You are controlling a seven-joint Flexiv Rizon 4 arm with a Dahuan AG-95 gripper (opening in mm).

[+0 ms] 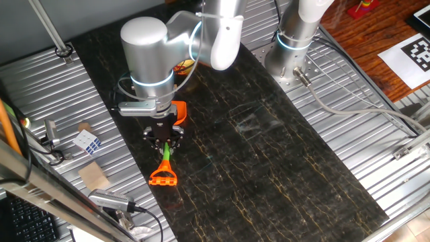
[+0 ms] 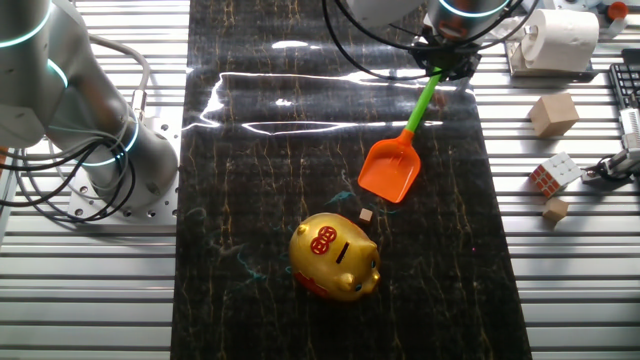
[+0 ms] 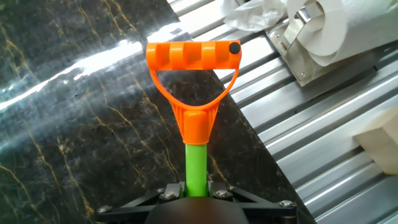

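A toy shovel with an orange blade [image 2: 391, 168], a green shaft [image 3: 196, 168] and an orange D-shaped handle [image 3: 194, 56] is at the edge of the dark table mat. My gripper is around the shaft just below the handle. In the wrist view its fingertips sit close against both sides of the green shaft, so it looks shut on the shovel. From exterior view 1, the gripper [image 1: 165, 142] points down and the arm hides part of the blade. Whether the blade touches the mat is hard to tell.
A gold piggy bank [image 2: 336, 257] and a small tan cube [image 2: 366, 214] stand on the mat near the blade. Beyond its edge are a wooden block [image 2: 553, 115], a puzzle cube [image 2: 555, 174] and a paper roll [image 2: 556, 42]. Much of the mat [image 1: 269, 175] is bare.
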